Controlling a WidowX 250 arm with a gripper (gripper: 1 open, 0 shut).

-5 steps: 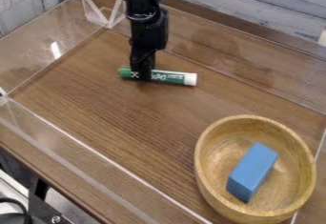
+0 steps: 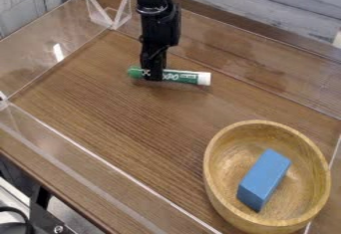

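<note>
My black gripper reaches down from the top middle onto a green and white tube lying crosswise on the wooden table. The fingertips are shut on the tube near its left-middle part; the fine detail of the fingers is dark and hard to make out.
A yellow bowl with a blue block inside sits at the front right. The middle and left of the table are clear. A wall or ledge runs along the back right.
The gripper and tube have shifted slightly to the right and up in the view. The bowl and block have not moved.
</note>
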